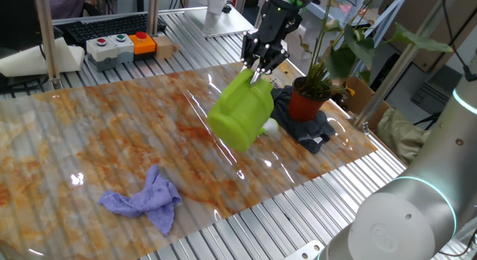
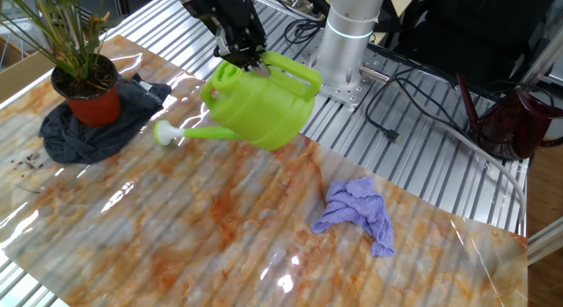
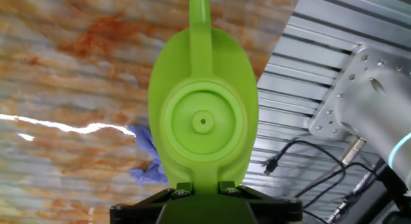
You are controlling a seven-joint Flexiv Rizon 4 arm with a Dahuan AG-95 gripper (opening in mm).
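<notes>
A lime-green watering can [image 2: 264, 105] hangs above the marbled table sheet, with my gripper [image 1: 262, 66] shut on its handle. In exterior view 2 the can tilts, its spout ending in the white sprinkler head [image 2: 165, 133] at the left. The wrist view shows the can [image 3: 203, 121] from its top, with the handle running between my fingers. A potted plant in a reddish-brown pot [image 2: 93, 105] stands on a dark grey cloth [image 2: 63, 136]; the sprinkler head is to the side of the pot, apart from it.
A crumpled purple cloth [image 1: 149, 200] lies on the marbled sheet [image 1: 74, 148]. Button boxes [image 1: 112, 51] and a keyboard [image 1: 100, 29] are at the back left. A dark red kettle [image 2: 515, 122] and loose cables stand beside the arm's base [image 2: 347, 52].
</notes>
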